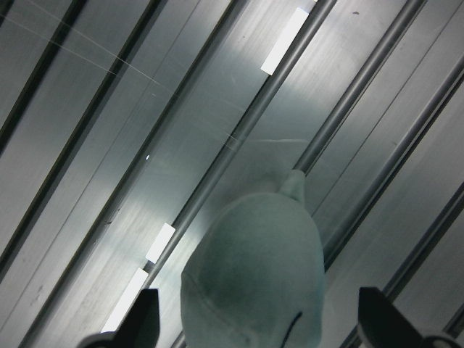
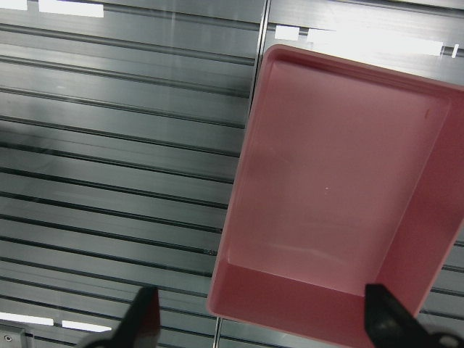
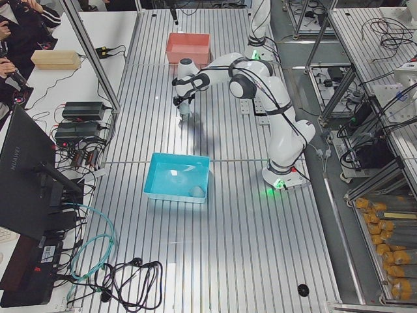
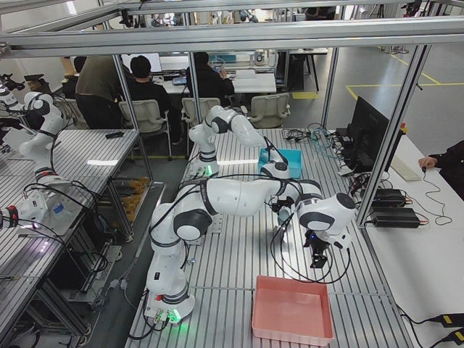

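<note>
A soft pale grey-green object [image 1: 254, 268], seemingly a plush toy, fills the lower middle of the left wrist view between the fingers of my left gripper; in the camera left view it [image 3: 184, 111] is below that gripper over the table, and whether it is gripped is unclear. My right gripper is over the salmon bin [image 2: 326, 181], its fingers wide apart with nothing seen between them. In the camera right view that gripper [image 4: 316, 257] hangs above and behind the bin [image 4: 292, 310].
A cyan bin [image 3: 156, 176] with a small pale item [image 3: 196, 192] inside stands on the slatted table. Monitor, power boxes and cables line one edge. The table's near part in the camera left view is mostly clear apart from cables [image 3: 137, 287].
</note>
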